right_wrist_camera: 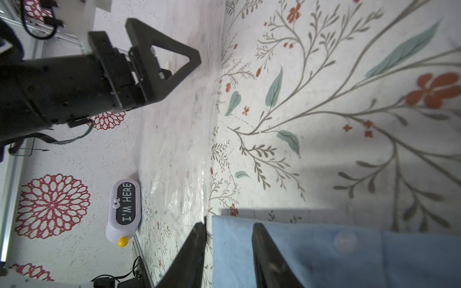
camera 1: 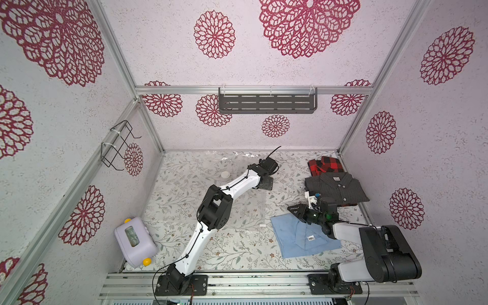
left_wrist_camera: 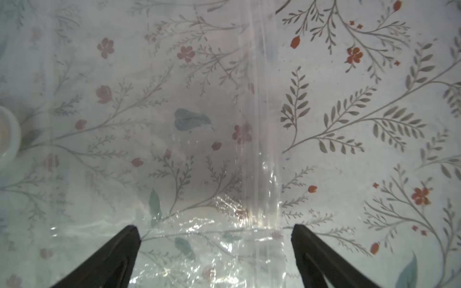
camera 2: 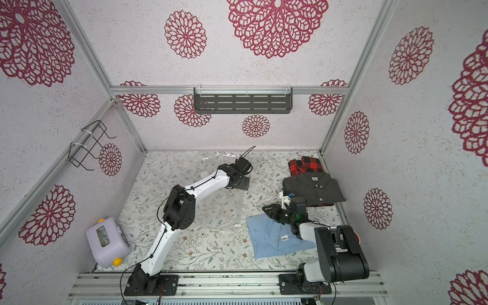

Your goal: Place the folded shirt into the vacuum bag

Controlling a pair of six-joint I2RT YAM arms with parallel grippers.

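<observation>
A folded light blue shirt [camera 1: 305,244] lies flat at the front right of the table. Above its far left part is my right gripper [camera 1: 293,211], its fingers part open with a gap between them and no cloth seen in it. The clear vacuum bag [left_wrist_camera: 192,144] lies flat left of the shirt, its ribbed seal strip [left_wrist_camera: 261,134] running along the right side. My left gripper hovers over the bag near that strip, open and empty. A round white valve [left_wrist_camera: 7,136] shows at the left of the left wrist view.
At the back right lie a folded dark grey shirt [camera 1: 335,188] and a red-black checked cloth [camera 1: 325,165]. A lilac device [camera 1: 134,241] stands at the front left. Bare table lies between the bag and the dark shirt.
</observation>
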